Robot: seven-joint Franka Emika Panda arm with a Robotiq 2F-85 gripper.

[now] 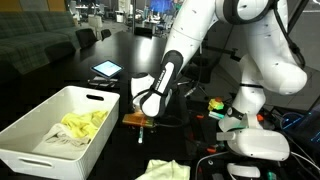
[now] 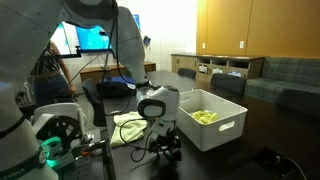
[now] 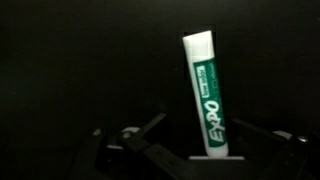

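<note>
A white marker with a green EXPO label (image 3: 207, 95) lies on the dark table. In the wrist view its lower end reaches between the fingers of my gripper, which are apart, with dark space showing to the marker's left. The right finger appears close to its side. From exterior view 1 the gripper (image 1: 140, 123) is low over the table, just right of the white box, and the marker (image 1: 141, 134) is a small pale streak below it. In exterior view 2 the gripper (image 2: 163, 150) is down near the tabletop; the marker is hard to make out there.
The white box (image 1: 45, 164) stands left of the arm, with a yellow cloth (image 1: 86, 123) and a paler one inside. A pale yellow-green cloth (image 1: 165, 170) lies near the front edge. A tablet (image 1: 107, 69) rests farther back. Dark tabletop around the gripper is mostly bare.
</note>
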